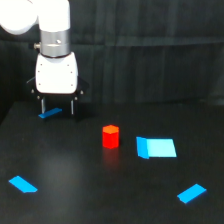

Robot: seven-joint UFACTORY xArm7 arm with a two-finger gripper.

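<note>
At the far left, my white gripper (pixel 57 107) hangs from the arm with its two dark fingers spread apart. Nothing shows between them. A small blue piece (pixel 49 114) lies on the dark table just below and slightly left of the gripper; whether a finger touches it, I cannot tell. To the right and nearer the camera sits a red block (pixel 110 137), clear of the fingers. Farther right are a pale blue square (pixel 161 148) and a darker blue piece (pixel 142 148) against its left side.
One flat blue piece (pixel 22 184) lies at the front left and another blue piece (pixel 190 193) at the front right. A dark curtain (pixel 140 50) closes off the back. Between the pieces, the black table (pixel 100 190) is bare.
</note>
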